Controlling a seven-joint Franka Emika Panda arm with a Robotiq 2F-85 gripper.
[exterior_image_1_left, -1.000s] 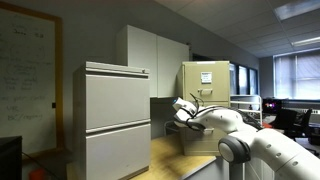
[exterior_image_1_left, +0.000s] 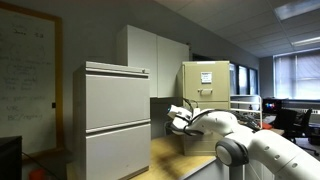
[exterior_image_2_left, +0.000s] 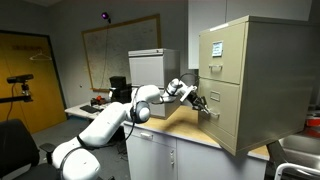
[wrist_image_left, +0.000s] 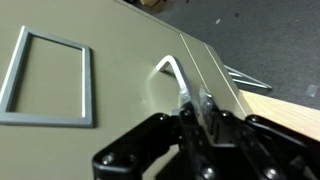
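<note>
A tan filing cabinet (exterior_image_2_left: 225, 75) stands on the wooden counter, its drawer fronts turned toward my arm. My gripper has its fingers closed at a bent metal drawer handle (wrist_image_left: 174, 68), which runs in between the fingertips in the wrist view. A grey label frame (wrist_image_left: 88, 84) sits on the same drawer front. From the side, the gripper (exterior_image_2_left: 194, 98) reaches the cabinet at the lower drawer's level. In exterior view 1 the gripper (exterior_image_1_left: 176, 119) hangs in front of the cabinet (exterior_image_1_left: 206, 95). No open drawer gap is visible.
A white two-drawer cabinet (exterior_image_1_left: 117, 122) stands left of the tan one. Bare wooden counter (exterior_image_1_left: 168, 158) lies between them. White wall cupboards (exterior_image_1_left: 153, 58) hang behind. A metal sink (exterior_image_2_left: 298, 155) is at the right in exterior view 2.
In exterior view 1 my gripper has moved slightly down and to the left over the last second. The cabinets appear unmoved.
</note>
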